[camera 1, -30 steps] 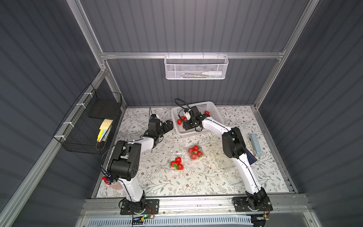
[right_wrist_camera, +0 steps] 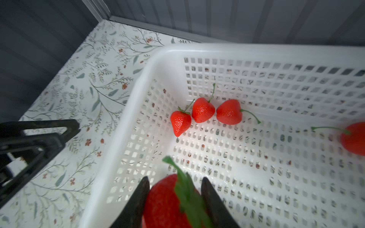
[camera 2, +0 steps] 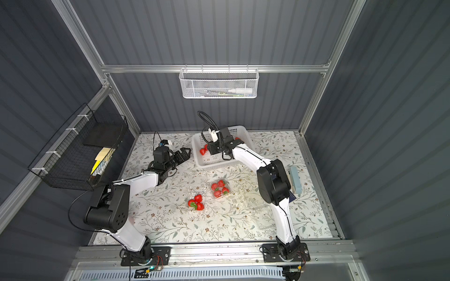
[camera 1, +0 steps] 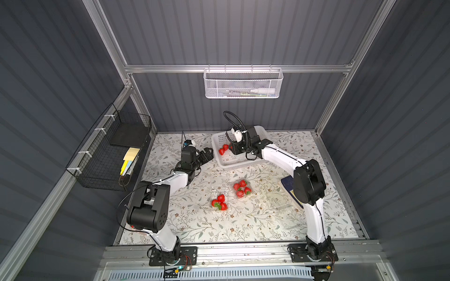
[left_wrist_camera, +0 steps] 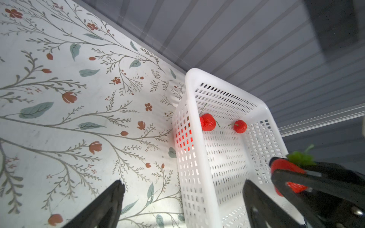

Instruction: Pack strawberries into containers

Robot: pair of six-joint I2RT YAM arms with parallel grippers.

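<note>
My right gripper is shut on a red strawberry point(right_wrist_camera: 163, 203) with a green leaf, raised above the white basket point(right_wrist_camera: 235, 57). Below it in the basket, three strawberries point(right_wrist_camera: 203, 110) lie together in one corner, and another strawberry point(right_wrist_camera: 355, 138) lies off to the right. My left gripper stands open beside the basket's left wall, with nothing between its fingers. In the top left view, one clear container point(camera 1: 242, 189) holds several strawberries. A second container, its clear lid point(camera 1: 219, 189) showing, has several strawberries point(camera 1: 219, 202) in it.
A dark blue flat object point(camera 1: 291, 188) lies on the right, partly behind the right arm. A faint clear object point(camera 1: 281, 207) rests right of the containers. The front middle of the patterned table point(camera 1: 243, 224) is free.
My right gripper has risen out of the basket. The right arm's elbow has swung right. The left arm has shifted slightly left.
</note>
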